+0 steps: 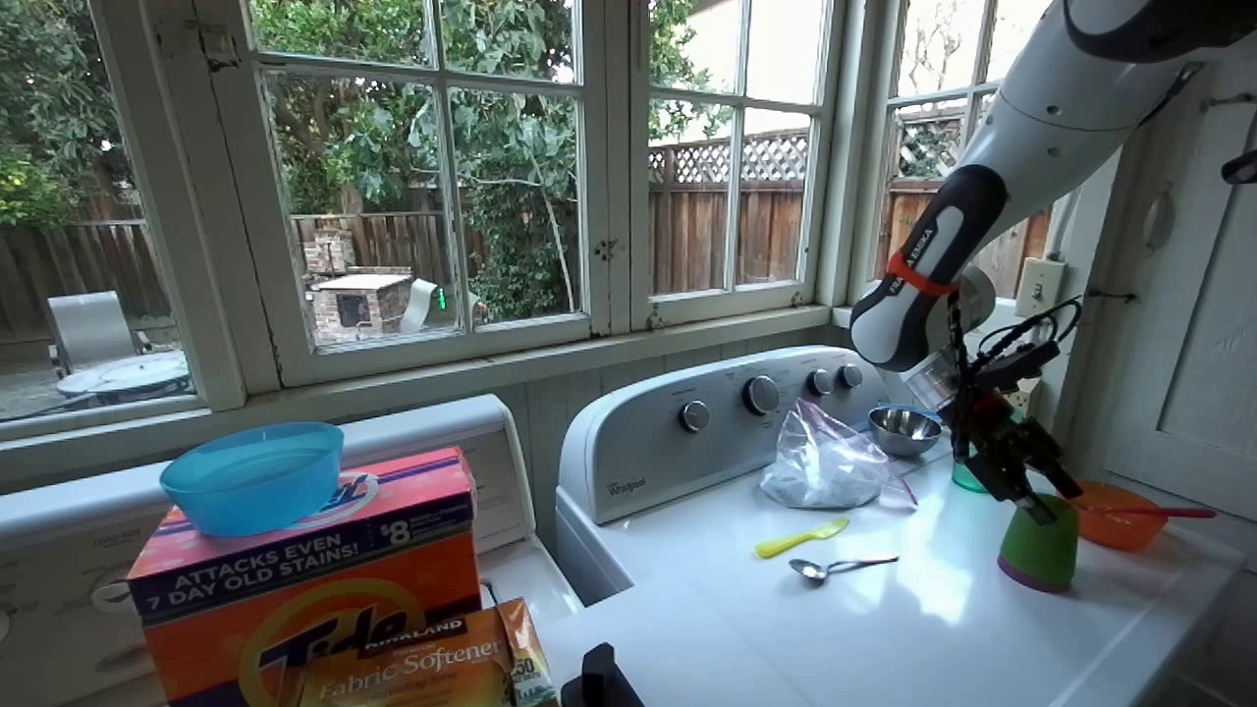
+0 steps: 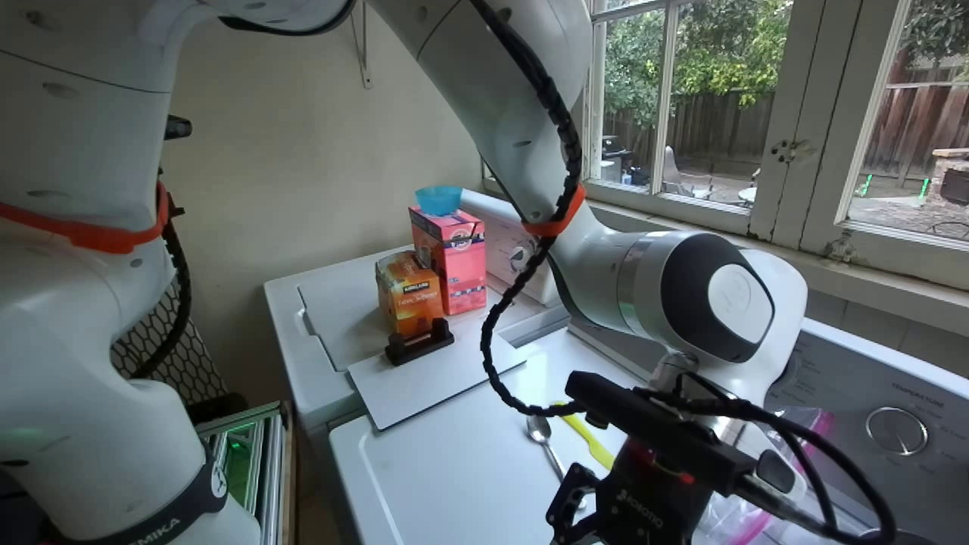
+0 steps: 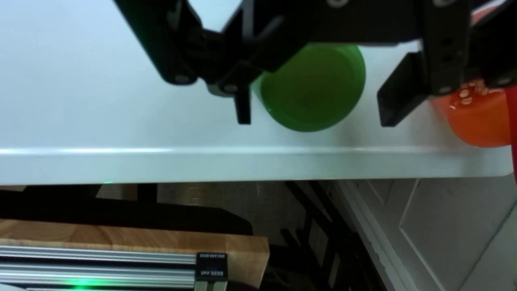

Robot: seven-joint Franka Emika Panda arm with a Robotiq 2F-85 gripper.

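A green cup (image 1: pixel 1038 544), narrower at its top and with a purple edge at its bottom, stands on the white appliance top near the right end. My gripper (image 1: pixel 1058 500) hangs over it, tilted, its tips around the cup's upper end. From the wrist, the round green top of the cup (image 3: pixel 312 89) shows between the two separated fingers of my open gripper. A clear gap shows only on the right side of the cup in that view, the left finger being almost at its edge. In exterior view 2 the cup is out of sight and the fingertips are cut off.
Close beside the cup sits an orange bowl (image 1: pixel 1117 530) with bits inside and a red utensil handle (image 1: pixel 1161 513) across it. Farther left lie a spoon (image 1: pixel 843 567), a yellow-green utensil (image 1: pixel 801 540) and a plastic bag (image 1: pixel 825 465). A metal bowl (image 1: pixel 904 431) stands behind. The front edge is near the cup.
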